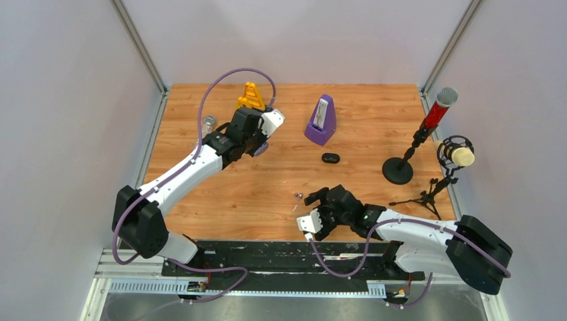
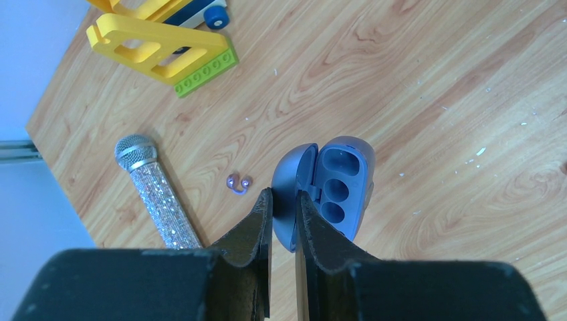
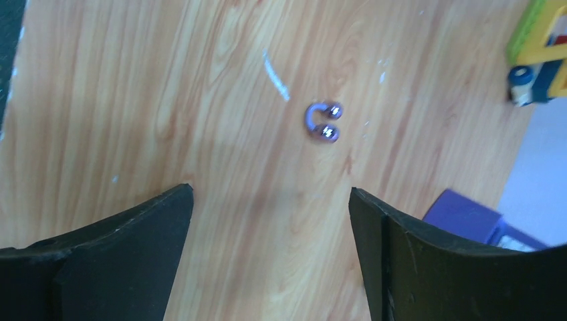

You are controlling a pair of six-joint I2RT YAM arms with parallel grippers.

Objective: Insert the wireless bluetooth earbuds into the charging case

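My left gripper is shut on the blue-purple charging case (image 2: 344, 187), gripping its lid side. The case hangs above the table with its lid spread open, and its rounded hollows look empty. In the top view the case (image 1: 261, 149) is partly covered by the gripper. A small purple U-shaped earbud (image 3: 323, 122) with two shiny ball ends lies on the wood, also visible as the earbud (image 1: 298, 195) near mid-table. My right gripper stands open beside it, fingers wide apart with only tabletop between them. A second earbud can be made out, near the glittery microphone.
A purple metronome-like object (image 1: 321, 120) and a small black object (image 1: 330, 158) stand behind the right gripper. At the left lie a glittery microphone (image 2: 164, 194) and a yellow toy (image 2: 157, 47). Microphone stands (image 1: 398, 171) occupy the right. Mid-table is mostly clear.
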